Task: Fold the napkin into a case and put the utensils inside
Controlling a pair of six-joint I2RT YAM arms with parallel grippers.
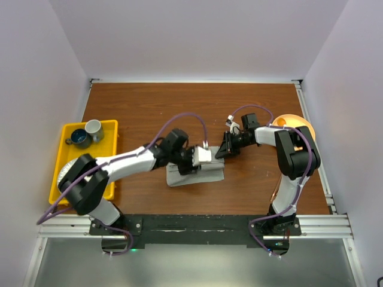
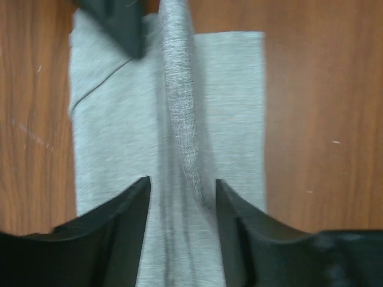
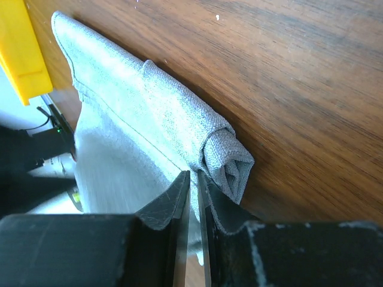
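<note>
The grey napkin (image 1: 194,178) lies on the wooden table in front of me. A raised fold (image 2: 182,101) runs lengthwise along it in the left wrist view. Over its middle, my left gripper has its fingers parted, and the fold passes between and beneath them in that view. At the napkin's right end, my right gripper is shut on the rolled edge of the cloth; how much lies between its fingers is hidden. Beside the right arm's base is a thin brown utensil (image 1: 276,187), partly covered by the arm.
A yellow tray (image 1: 115,133) on the left holds two mugs (image 1: 94,128) and a white plate (image 1: 60,174), largely behind the left arm. An orange bowl (image 1: 289,119) stands far right. Bare table stretches behind the napkin.
</note>
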